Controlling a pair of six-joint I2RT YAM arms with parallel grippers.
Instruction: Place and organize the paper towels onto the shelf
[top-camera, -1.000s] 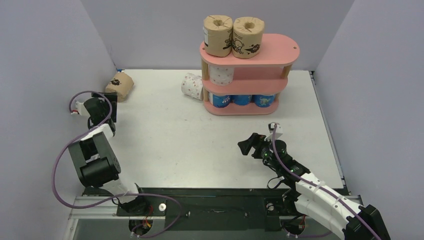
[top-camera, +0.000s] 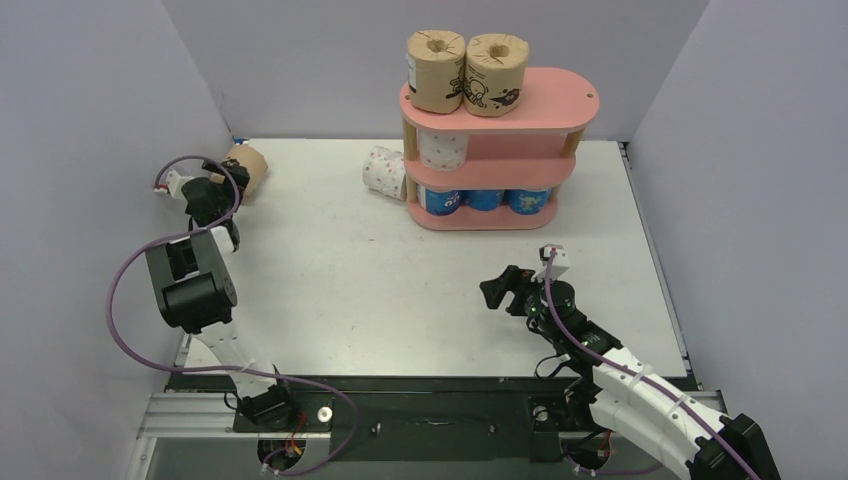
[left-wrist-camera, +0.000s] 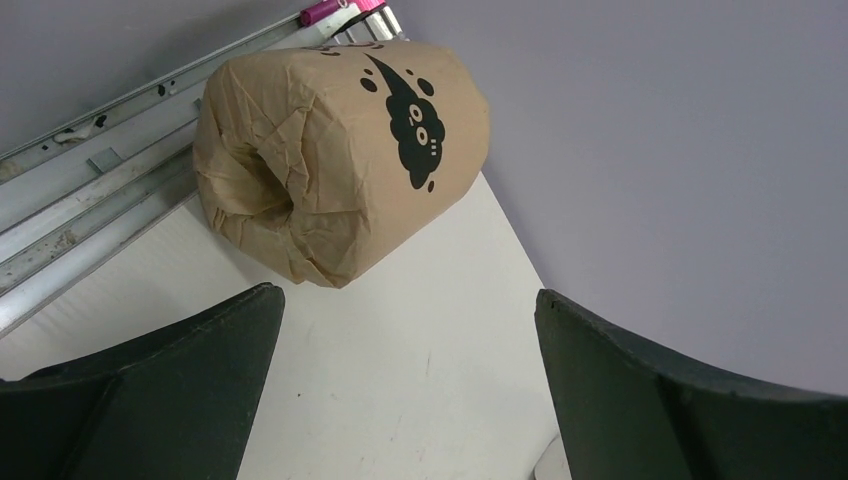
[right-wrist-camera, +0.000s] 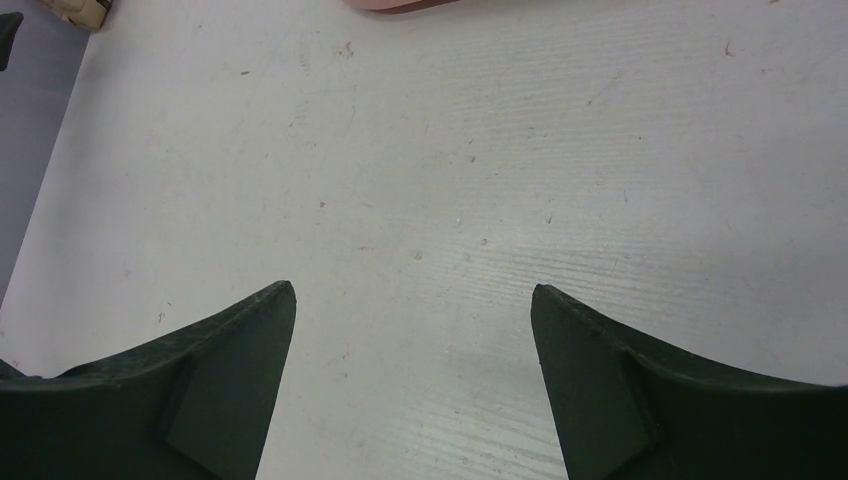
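Note:
A brown paper roll (left-wrist-camera: 330, 160) lies on its side at the table's far left corner, its end hole facing the left wrist camera. Over this roll in the top view, my left gripper (top-camera: 226, 172) hides part of it. The left fingers (left-wrist-camera: 190, 390) are wide apart with nothing between them, and the roll is beyond their tips. My right gripper (top-camera: 500, 294) hovers over the right front of the table, its fingers (right-wrist-camera: 220, 370) spread and empty. Two brown rolls (top-camera: 436, 75) stand on top of the pink shelf (top-camera: 560, 100). A white patterned roll (top-camera: 443, 148) is on its middle tier.
Several blue rolls (top-camera: 484, 199) fill the bottom tier. Another white patterned roll (top-camera: 384, 172) lies tilted on the table beside the shelf's left side. Grey walls close in the left, back and right. The table's middle (top-camera: 350, 290) is clear.
My left gripper has moved forward, away from the robot's base, and over the lying brown roll. The right gripper has shifted only slightly to the right. The rolls have not moved.

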